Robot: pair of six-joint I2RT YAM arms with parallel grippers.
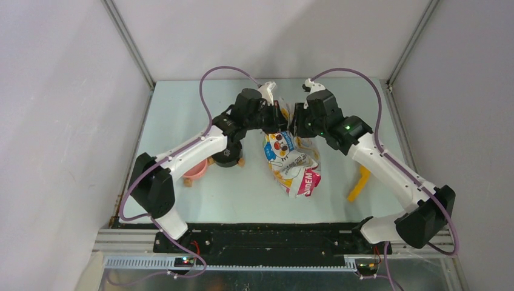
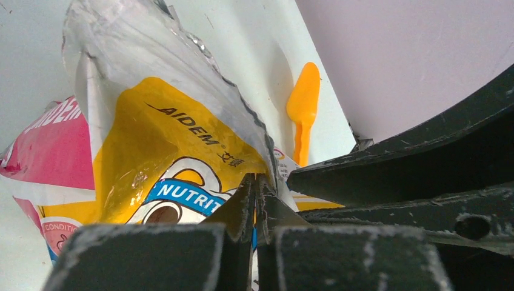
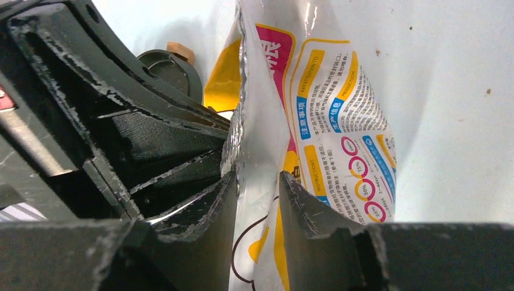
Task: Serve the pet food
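The pet food bag [image 1: 291, 162] stands mid-table, its clear upper part rising between my two grippers. My left gripper [image 1: 283, 125] is shut at the bag's left side near the top. In the left wrist view its fingertips [image 2: 247, 193] meet in front of the printed film, close to the bag's edge; whether any film is pinched is unclear. From the right, my right gripper stands open, with the clear film of the bag [image 3: 260, 139] passing between its fingers. A yellow scoop [image 1: 359, 183] lies on the right of the table.
Left of the bag are a black bowl [image 1: 227, 157] and a pink bowl [image 1: 195, 170], partly under my left arm. Both grippers are very close together at the bag top. The table's front middle is clear.
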